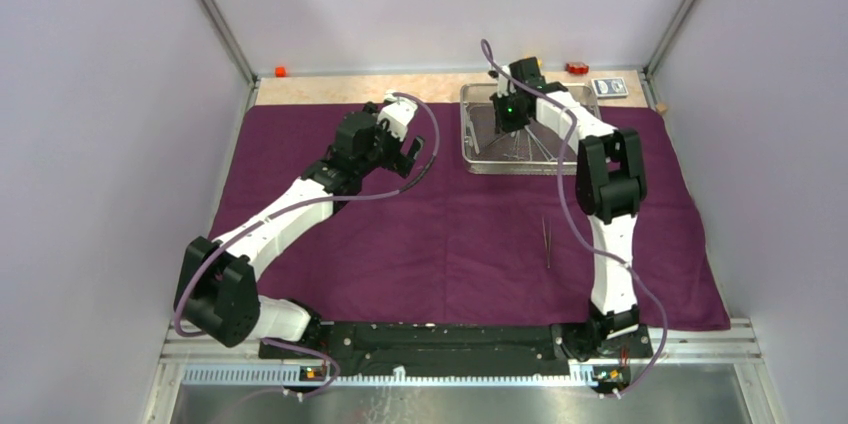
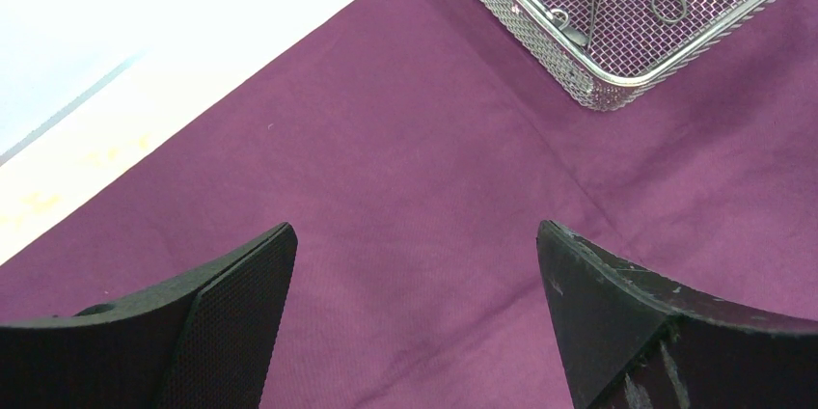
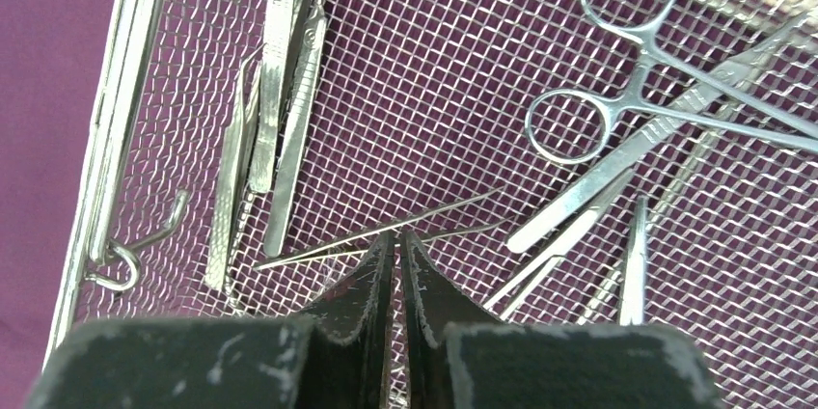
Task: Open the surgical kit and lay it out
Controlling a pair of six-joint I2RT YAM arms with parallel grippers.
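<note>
The steel mesh surgical tray (image 1: 470, 166) holds scissors (image 3: 651, 42), several tweezers and scalpel handles (image 3: 294, 168), and thin probes (image 3: 453, 204). My right gripper is over the tray, its fingertips close together above a pair of thin tweezers. My left gripper (image 1: 405, 149) hangs open and empty over the cloth left of the tray. A pair of slim tweezers (image 1: 547, 242) lies on the purple cloth below the tray.
The purple cloth (image 1: 445, 264) is mostly clear at left and front. A red object (image 1: 577, 68), a small box (image 1: 609, 87) and an orange block (image 1: 280, 71) sit along the back edge.
</note>
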